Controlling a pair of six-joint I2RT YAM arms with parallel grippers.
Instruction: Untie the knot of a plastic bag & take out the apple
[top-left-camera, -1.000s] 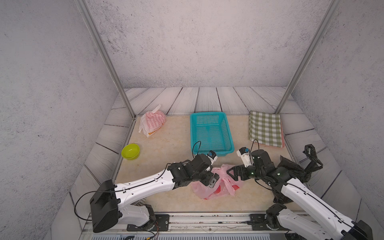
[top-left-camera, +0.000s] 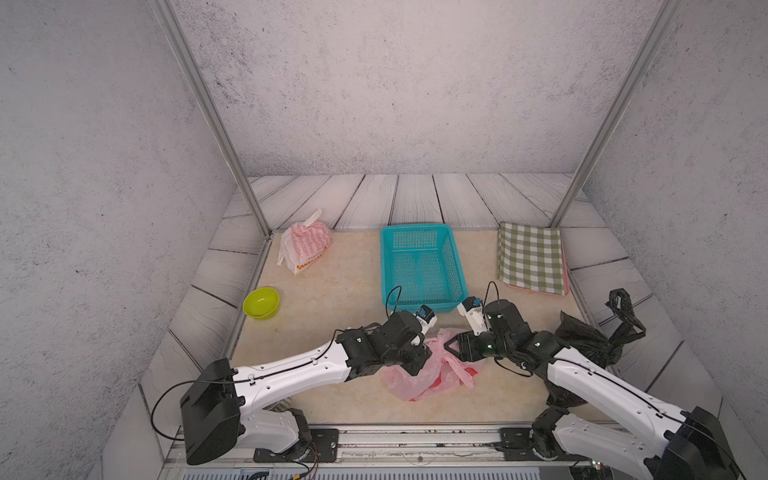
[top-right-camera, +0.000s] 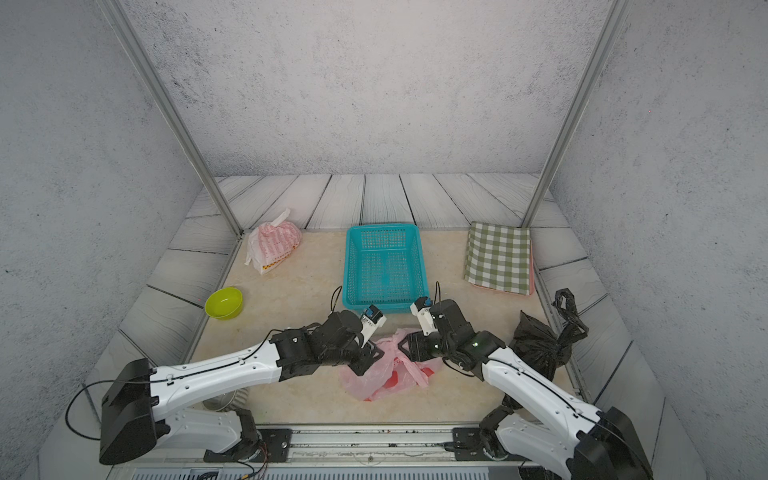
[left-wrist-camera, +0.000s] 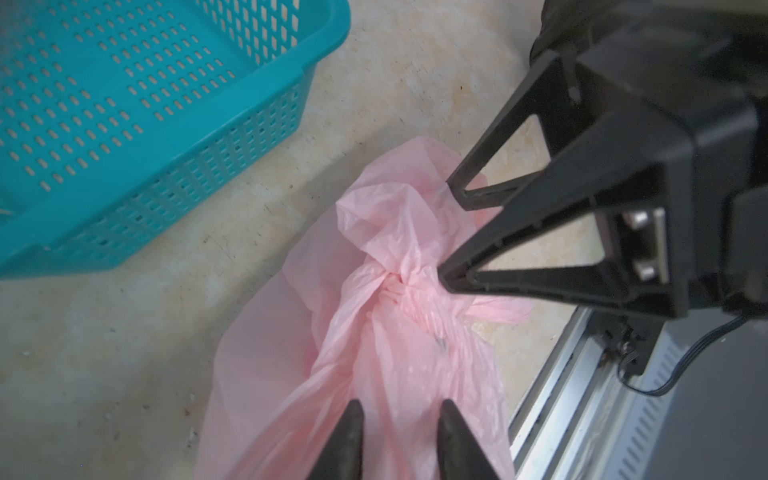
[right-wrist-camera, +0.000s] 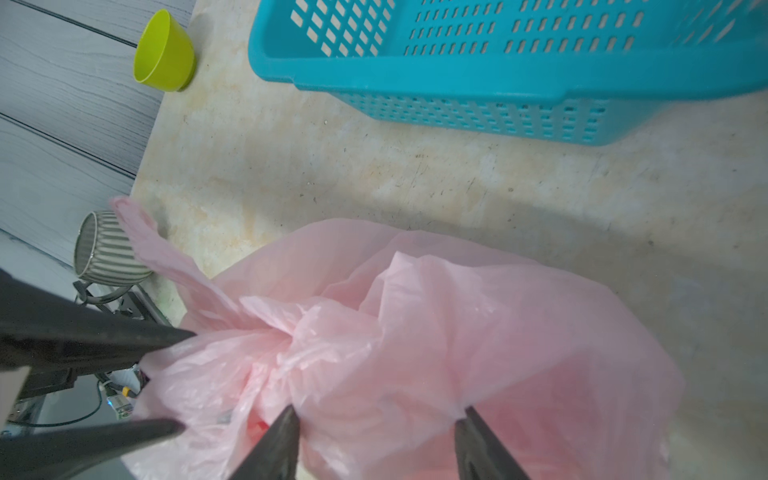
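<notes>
A knotted pink plastic bag (top-left-camera: 430, 376) lies on the front middle of the table, red showing through it; the knot (left-wrist-camera: 393, 288) is bunched in the left wrist view. My left gripper is part open over the bag, its blurred fingertips either side of gathered plastic below the knot. My right gripper is part open, low over the crumpled plastic, with the other arm's fingers close by at the left of that view. In the left wrist view the right gripper's fingers reach beside the knot. I cannot tell whether either touches it.
A teal basket (top-left-camera: 385, 268) sits just behind the bag. A green bowl (top-left-camera: 261, 302) and another bag (top-left-camera: 305, 244) are on the left; a checked cloth (top-left-camera: 530, 256) is back right, a black bag (top-left-camera: 582, 336) far right. The left middle is clear.
My right gripper has moved left toward the bag's knot. My left gripper has shifted slightly downward in the top left view. The bag's front edge has shifted slightly.
</notes>
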